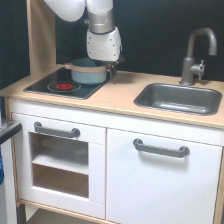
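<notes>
A grey-blue pot (88,73) is at the back of the black stovetop (62,88), on the left of the toy kitchen's counter. My white arm reaches down from the top edge, and its gripper (112,69) is low beside the pot's right side, around where a handle would be. The fingers are dark and small against the dark wall. Whether they are apart or closed, and whether they touch the pot, does not show clearly.
A metal sink (178,98) with a tall grey faucet (193,55) takes up the counter's right side. Bare wooden counter (122,92) lies between stove and sink. Below are an oven door (62,160) and a white cabinet door (150,178) with dark handles.
</notes>
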